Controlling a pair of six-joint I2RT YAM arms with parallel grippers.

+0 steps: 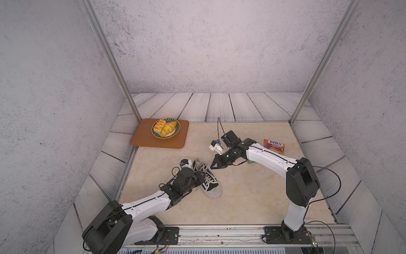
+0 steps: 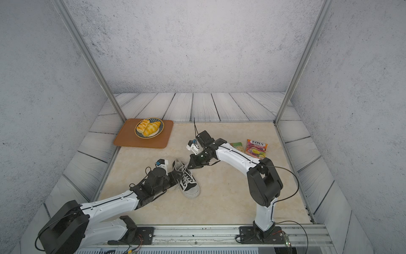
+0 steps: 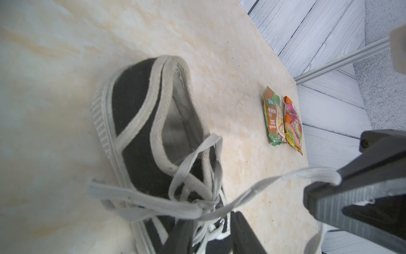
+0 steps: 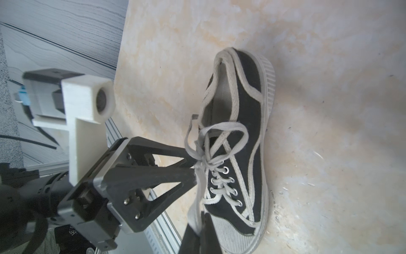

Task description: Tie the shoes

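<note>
A black-and-white sneaker (image 4: 249,118) lies mid-table, its white laces (image 3: 156,205) looped and crossed over the tongue. My left gripper is at the lace knot, from the shoe's side; whether its fingertips hold lace is unclear. In the left wrist view a lace runs from the knot up to the other gripper's dark finger. My right gripper is shut, with a white lace at its fingertips at the bottom of the right wrist view.
A brown tray (image 1: 139,135) with a plate (image 1: 177,127) of pastries sits back left. Snack packets (image 2: 255,148) lie at the right, behind the right arm. The front middle of the table is bare.
</note>
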